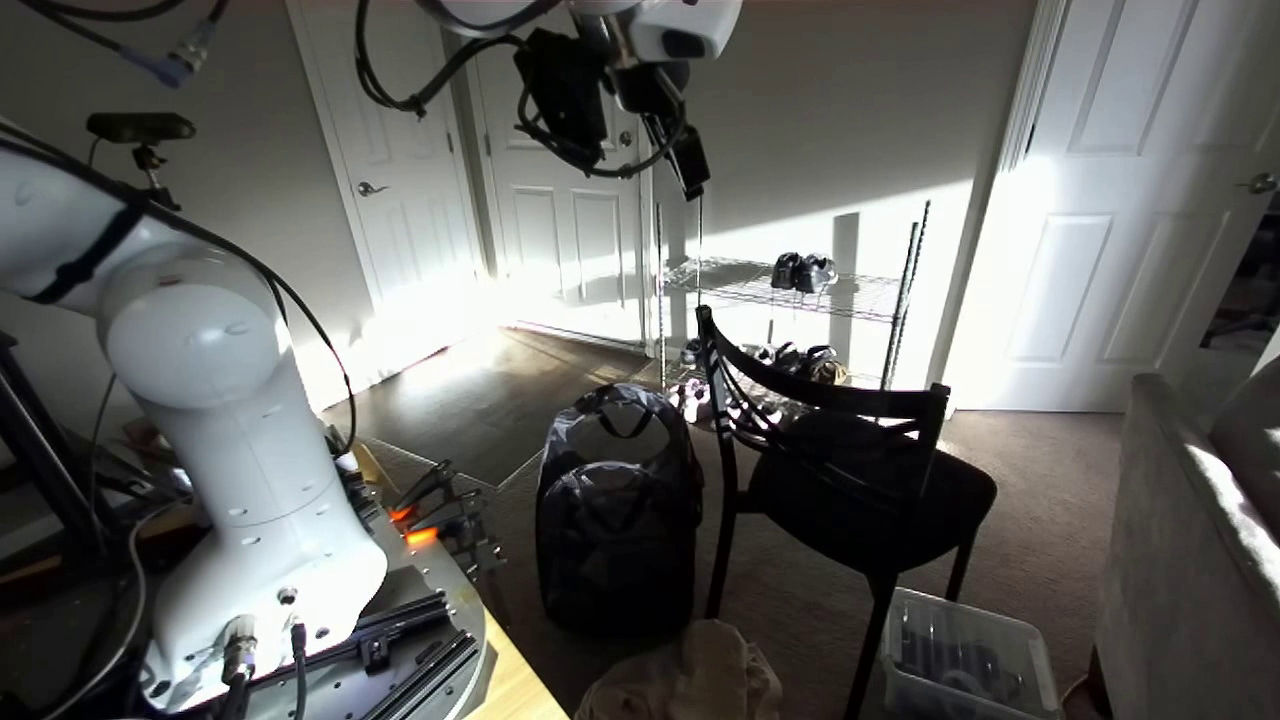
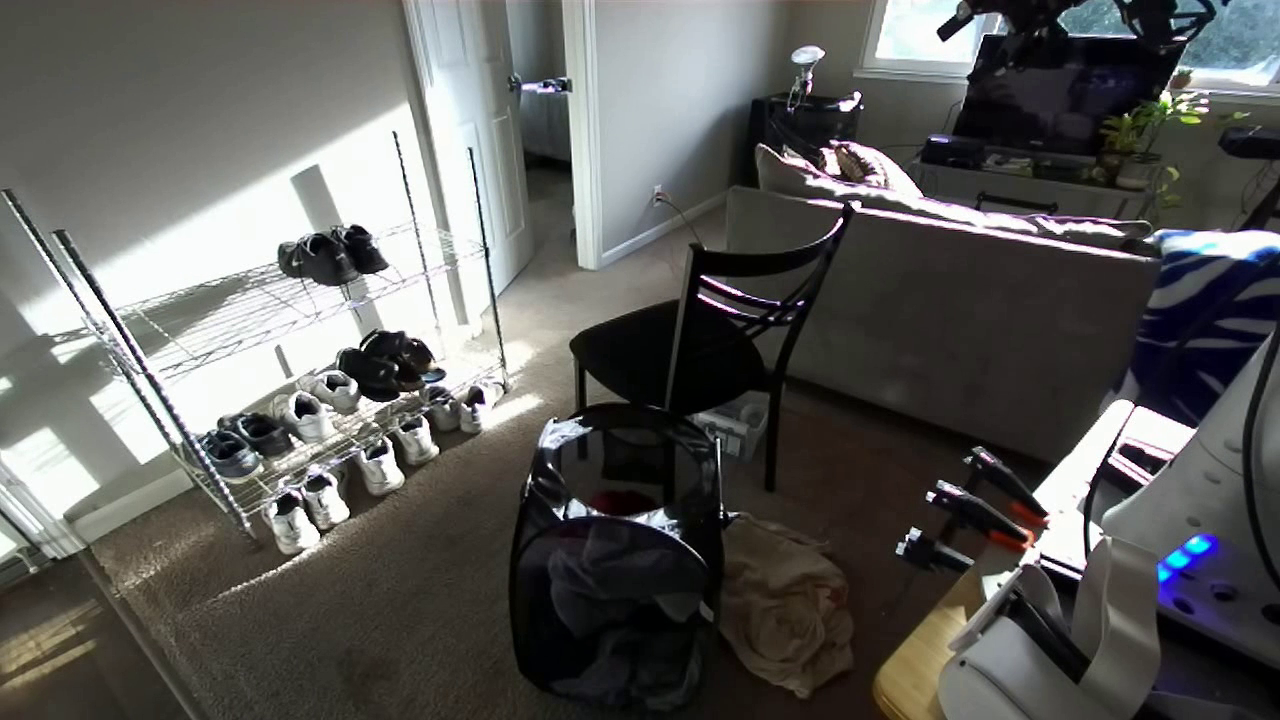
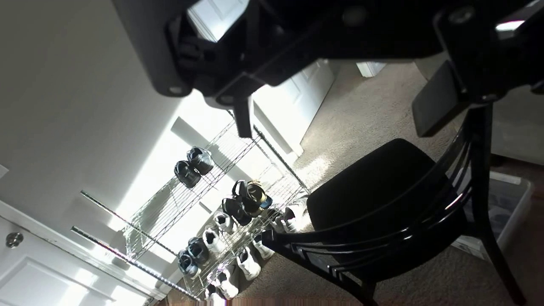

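My gripper is open, its two dark fingers wide apart in the wrist view with nothing between them. In exterior view 1 the gripper (image 1: 690, 180) hangs high at the top, pointing downward, well above the furniture. Below it stands a black chair (image 1: 828, 480). A black mesh laundry hamper (image 1: 618, 540) is left of the chair, and in exterior view 2 dark clothes (image 2: 630, 576) lie inside it. On the floor beside the hamper lies a crumpled beige cloth (image 2: 786, 600). The gripper touches none of these.
A wire shoe rack (image 2: 300, 306) with several shoes stands against the wall. Beside the chair sits a clear plastic bin (image 1: 966, 660). A grey sofa (image 2: 948, 312) closes off one side. Clamps (image 2: 978, 510) jut from the table edge. Open carpet lies in front of the rack.
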